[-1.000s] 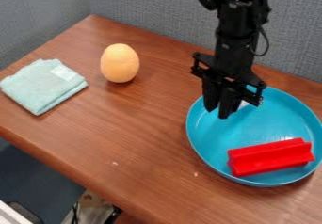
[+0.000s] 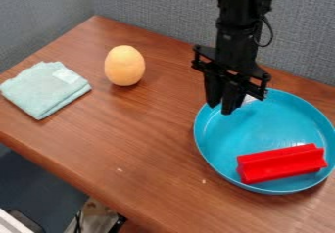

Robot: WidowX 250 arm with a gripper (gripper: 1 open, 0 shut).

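My black gripper (image 2: pixel 232 98) hangs over the back left of a round blue plate (image 2: pixel 249 129), its fingers pointing down and close together. Whether anything is held between them is hidden by the dark fingers and too small to tell. A red block-like object (image 2: pixel 280 163) lies on the front right of the plate, apart from the gripper. An orange egg-shaped object (image 2: pixel 124 66) stands on the wooden table left of the gripper.
A folded pale-teal cloth (image 2: pixel 45 89) lies at the table's left. The wooden table (image 2: pixel 124 149) is clear in its middle and front. A grey partition (image 2: pixel 137 7) runs along the back.
The gripper has shifted slightly left and up over the last second, now nearer the plate's rim. The plate, red object, egg and cloth have not moved.
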